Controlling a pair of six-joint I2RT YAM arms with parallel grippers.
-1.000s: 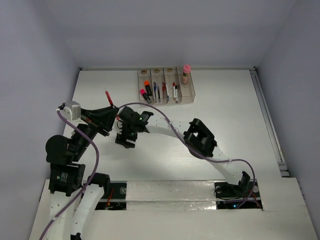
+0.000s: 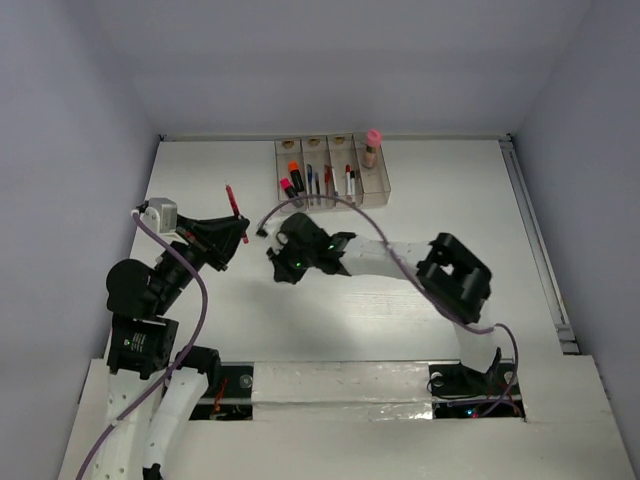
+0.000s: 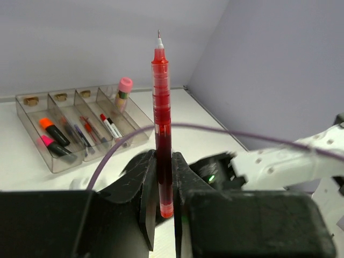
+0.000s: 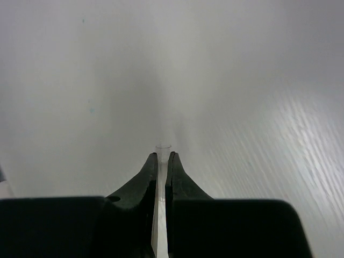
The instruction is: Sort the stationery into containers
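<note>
In the left wrist view a red pen stands upright with its thin metal tip bare, and my left gripper is shut on its lower body. Across from it in the top view, my right gripper is blurred, close to the table. The right wrist view shows its fingers shut on a small clear cap, whose open end pokes out beyond the fingertips. A clear tray at the back has side-by-side compartments: an orange highlighter and a pink one at the left, slim pens and markers between, a pink-capped bottle at the right.
A purple cable arches over the right arm and passes in front of the tray's near edge. The right side of the white table is clear, with walls close on both sides.
My right gripper has drawn away to the right, leaving a gap to the pen. The left gripper, still around the red pen, has shifted slightly right.
</note>
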